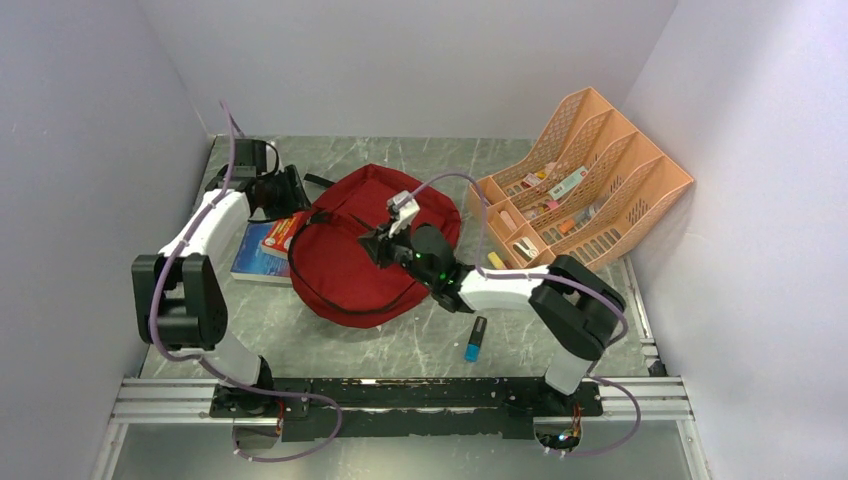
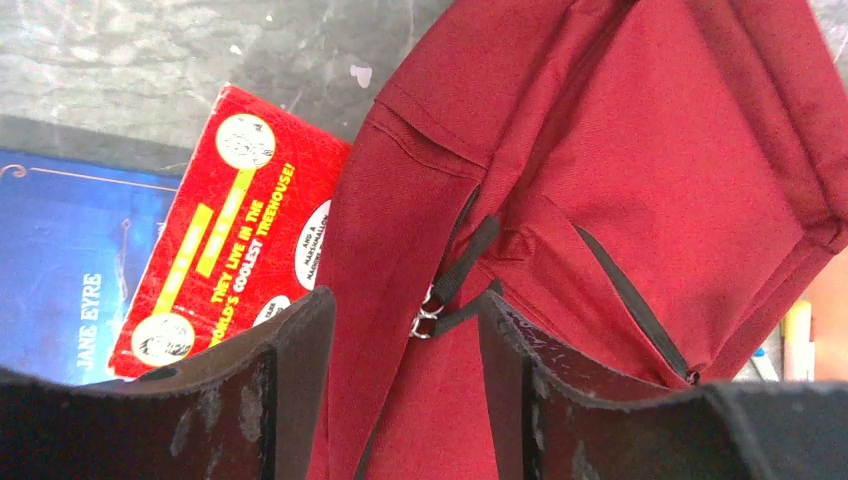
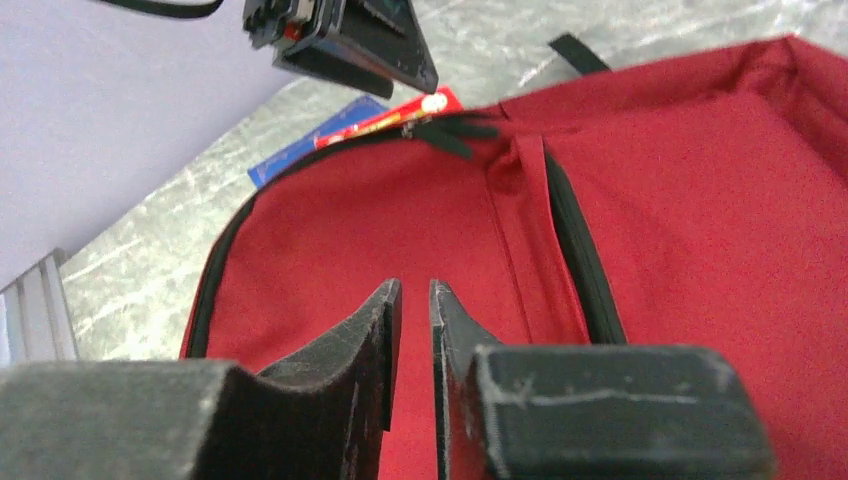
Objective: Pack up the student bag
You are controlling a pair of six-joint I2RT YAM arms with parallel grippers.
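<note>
The red bag (image 1: 345,275) lies on the table, black zipper trim around its edge. In the left wrist view its zipper pulls (image 2: 428,318) show beyond the left fingertips. My left gripper is open above the bag's left side, nothing between its fingers. Over the middle of the bag hangs my right gripper, its fingers a narrow gap apart, with only red cloth visible beyond. Left of the bag lie a blue Jane Eyre book (image 2: 75,265) and a red Treehouse book (image 2: 235,225), the red one overlapping the blue and partly hidden by the bag.
An orange compartment organizer (image 1: 640,190) with small stationery stands at the right. A black and blue marker (image 1: 476,340) lies on the table at the front, near the right arm. A black strap (image 1: 318,181) sticks out behind the bag. Bare table shows in front.
</note>
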